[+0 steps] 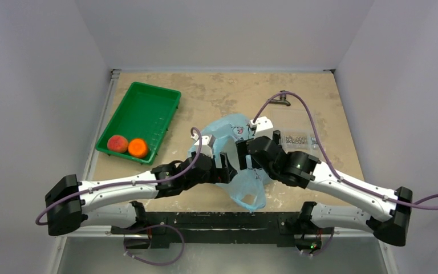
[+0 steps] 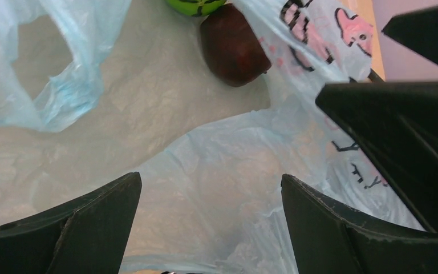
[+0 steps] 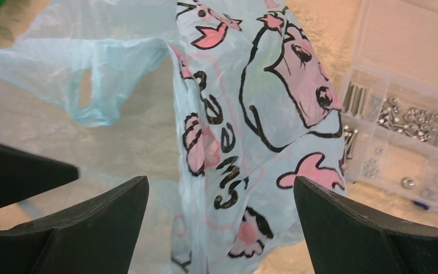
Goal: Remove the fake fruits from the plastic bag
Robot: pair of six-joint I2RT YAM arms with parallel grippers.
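The pale blue plastic bag (image 1: 245,194) lies crumpled mid-table under both grippers, its cartoon-printed side toward the right. Inside it, in the left wrist view, are a dark red fruit (image 2: 234,48) and a green striped fruit (image 2: 194,4) at the top edge. My left gripper is over the bag's mouth, fingers apart, nothing seen between them. My right gripper stands open above the printed part of the bag. A peach (image 1: 117,142) and an orange (image 1: 138,148) sit in the green tray (image 1: 162,94) at the left.
A clear organiser box (image 3: 405,63) with small screws lies right of the bag, partly hidden in the top view by the right arm. A metal tap (image 1: 278,101) lies behind it. The back of the table is largely bare.
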